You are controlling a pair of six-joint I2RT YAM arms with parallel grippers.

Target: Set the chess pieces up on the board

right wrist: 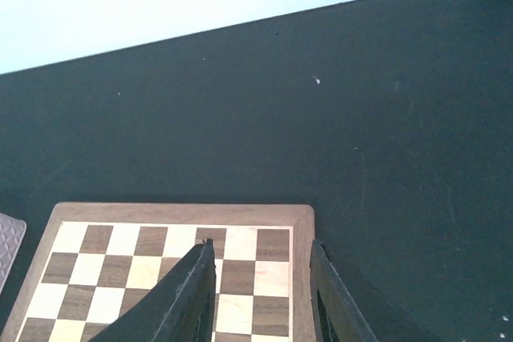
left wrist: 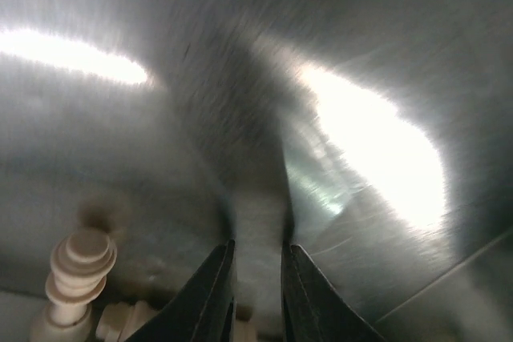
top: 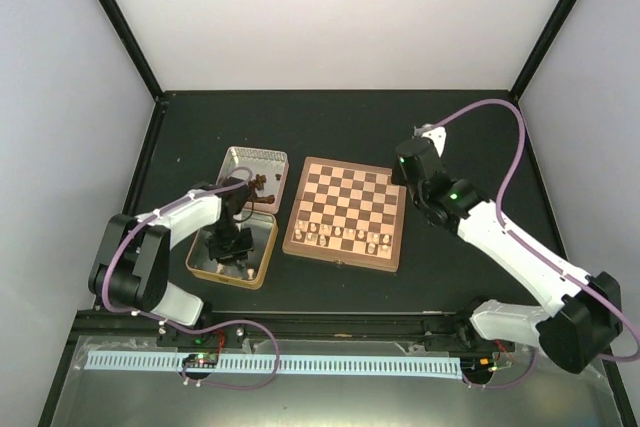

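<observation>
The chessboard [top: 345, 207] lies mid-table, with several light pieces along its near rows. My left gripper is down in the front gold-rimmed bin [top: 260, 247], fingertips close together with a narrow gap; whether anything is between them is hidden. In the left wrist view light pieces [left wrist: 84, 262] lie at lower left, beside the fingers. My right gripper is raised above the board's right side, fingers apart, nothing seen between them.
A second bin [top: 260, 162] with dark pieces stands behind the front one. The back and right of the table [right wrist: 401, 118] are clear. White walls surround it.
</observation>
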